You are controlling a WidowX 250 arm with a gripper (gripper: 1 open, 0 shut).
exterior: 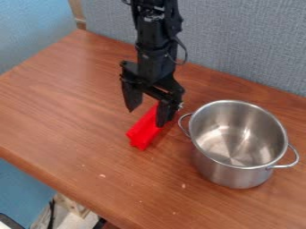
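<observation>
My black gripper (148, 107) hangs over a red bar (145, 131) on the wooden table, its two fingers apart on either side of the bar's upper part, which it partly hides. Whether the fingers touch the bar I cannot tell. A steel pot (239, 143) with two loop handles stands just right of the bar.
The table (60, 107) is clear to the left and in front. A grey padded wall (239, 40) runs along the back. The table's left edge drops to a blue surface and some clutter at lower left.
</observation>
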